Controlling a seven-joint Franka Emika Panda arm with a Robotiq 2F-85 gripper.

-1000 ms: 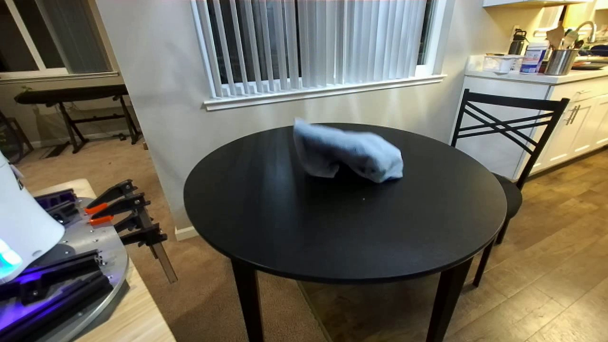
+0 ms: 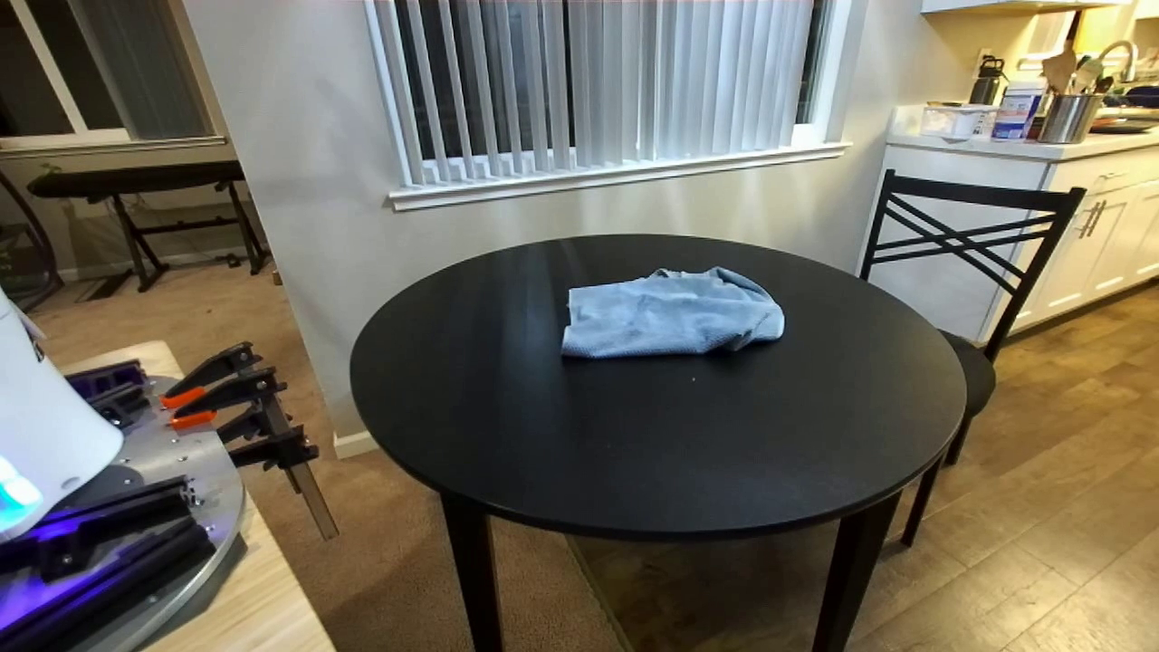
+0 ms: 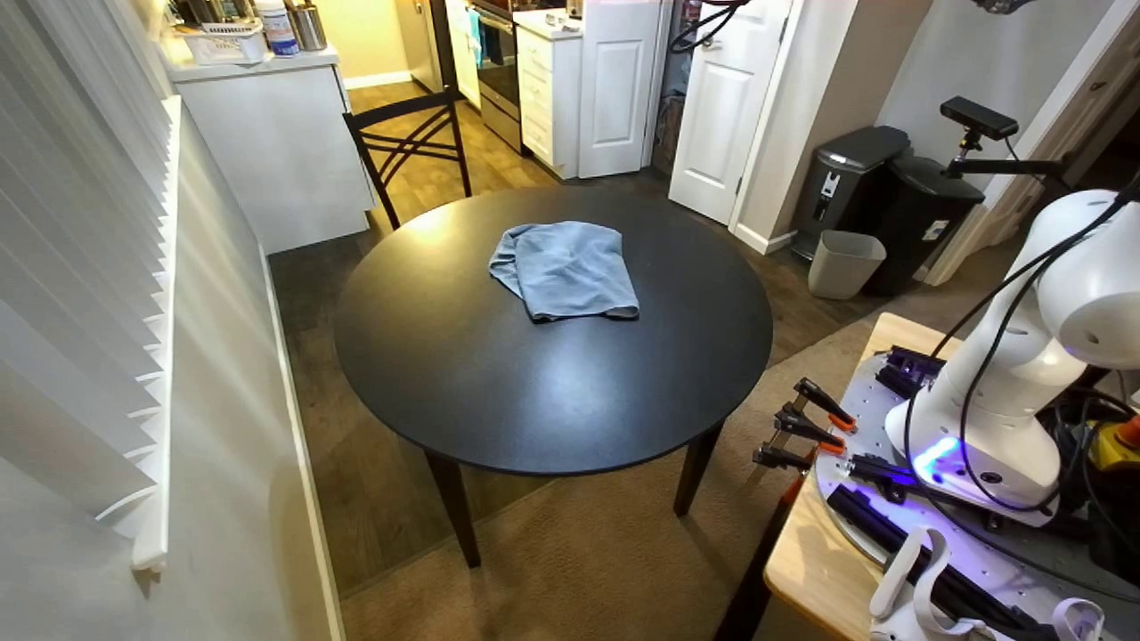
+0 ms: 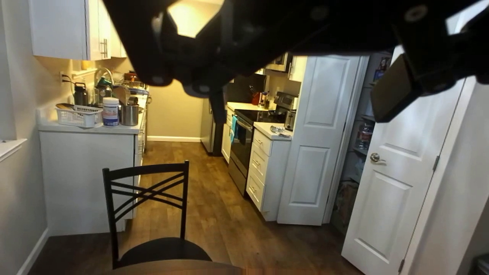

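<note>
A light blue cloth (image 2: pixel 674 315) lies loosely folded on the round black table (image 2: pixel 543 456), toward its far side in the first exterior view. The second exterior view shows the same cloth (image 3: pixel 568 269) with a rumpled fold at its left end and a fairly straight front edge. In the wrist view my gripper hangs from the top of the picture, its dark fingers (image 4: pixel 393 94) spread wide and open, nothing between them. Neither exterior view takes in the gripper, and the cloth is out of the wrist view.
A black chair (image 3: pixel 411 155) stands at the table's kitchen side. The white arm's base (image 3: pixel 973 449) is on a separate wooden bench (image 3: pixel 802 566) with black clamps (image 3: pixel 807 422). Around the cloth, the tabletop is bare.
One second ago the cloth was blurred, with its left end raised off the table in the first exterior view. Now it lies lower and flatter. The arm's base there looks unmoved.
</note>
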